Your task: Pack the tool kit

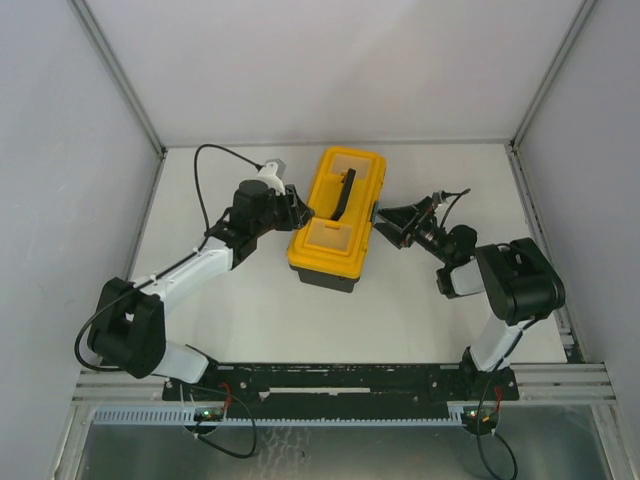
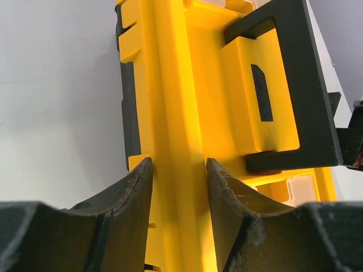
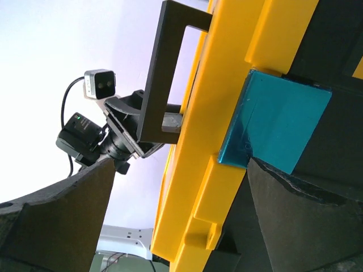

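Note:
A closed yellow tool box (image 1: 328, 236) with a dark base lies at an angle in the middle of the table. Its black handle (image 1: 343, 195) is on the lid. My left gripper straddles the lid's long edge, one finger on each side of the yellow rim, apparently shut on it. On the box's opposite side, my right gripper stands open at the lid's edge. A teal latch (image 3: 281, 119) lies across the seam between yellow lid and dark base, close by one right fingertip. Whether that fingertip touches it I cannot tell. The box's contents are hidden.
White table (image 1: 250, 310) lies bare in front of the box and to both sides. White walls (image 1: 320, 70) close off the back and sides. In the right wrist view, the left arm's wrist camera (image 3: 100, 84) shows beyond the handle.

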